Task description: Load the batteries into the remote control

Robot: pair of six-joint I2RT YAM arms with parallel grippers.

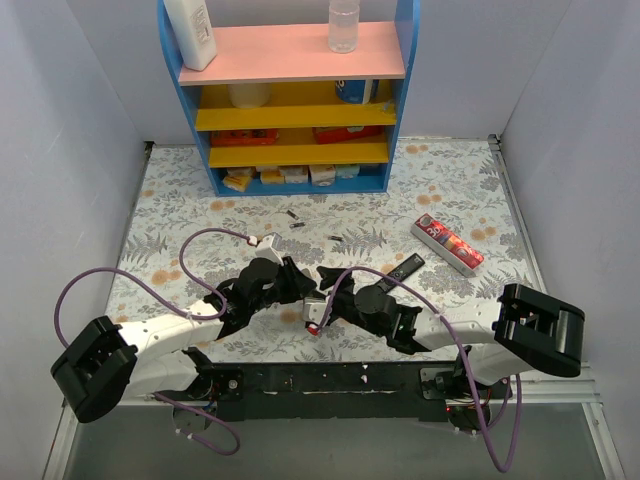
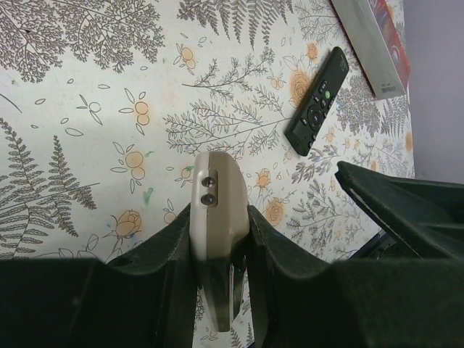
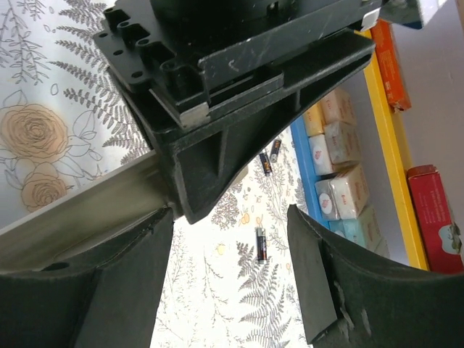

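Observation:
A pale remote control (image 2: 220, 188), seen end-on in the left wrist view, is clamped upright by my left gripper, which is shut on it. In the right wrist view, the remote's pale edge (image 3: 94, 206) runs in from the left, with a black finger of the left gripper against it. My right gripper is open, its fingers apart beside the remote, and no battery shows between them. Several small batteries lie on the table; one battery (image 3: 261, 245) is apart from two others, including this dark battery (image 3: 265, 163). The remote's battery bay cannot be made out.
A black remote (image 2: 317, 101) lies flat on the table, right of the grippers. Beyond it is a red and grey box (image 1: 447, 244). The blue shelf unit (image 1: 295, 188) stands at the back. Open patterned tabletop (image 1: 180, 220) lies left of the batteries.

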